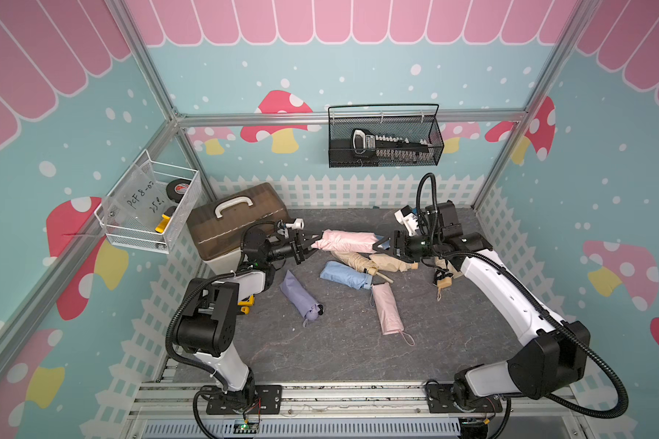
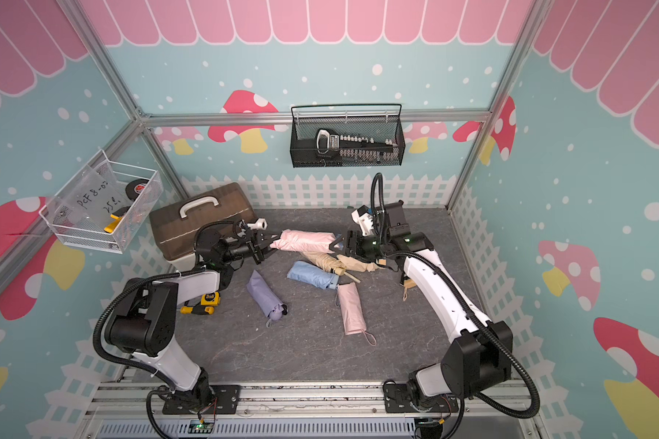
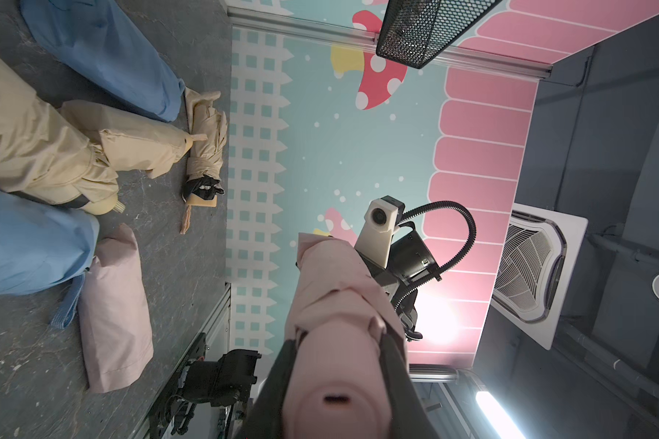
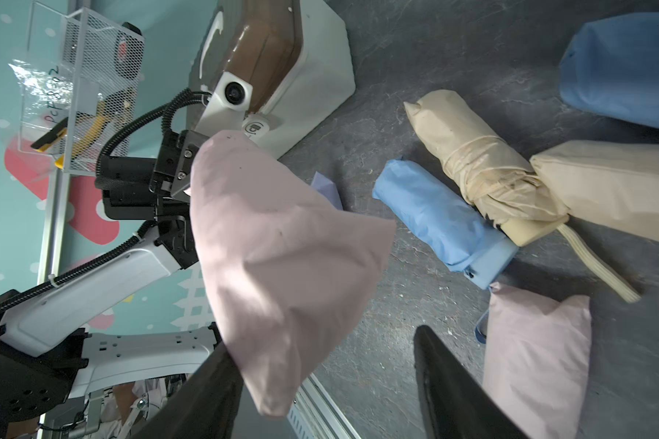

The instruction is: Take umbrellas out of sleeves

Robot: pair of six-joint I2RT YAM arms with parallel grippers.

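My left gripper (image 1: pixel 315 240) is shut on one end of a pink umbrella (image 1: pixel 346 241), which reaches rightward above the floor. Its cloth is loosely folded in the left wrist view, with the handle end between the fingers. Near the far end stands my right gripper, its fingers apart; the pink cloth (image 4: pixel 285 270) comes close to one finger, and touching cannot be told. Below lie a flat-looking pink sleeve (image 1: pixel 388 310), a blue umbrella (image 1: pixel 345 275), a wrapped beige umbrella (image 4: pixel 483 161) and a beige sleeve (image 4: pixel 622 186). A purple umbrella (image 1: pixel 300 296) rests at left.
Another beige bundle (image 3: pixel 206 146) and a blue piece (image 4: pixel 626 69) lie farther right. A brown-lidded toolbox (image 1: pixel 238 219) stands behind the left arm, with a yellow tool (image 2: pixel 210 298) near it. The front floor is clear. Wire baskets (image 1: pixel 385 146) hang on the walls.
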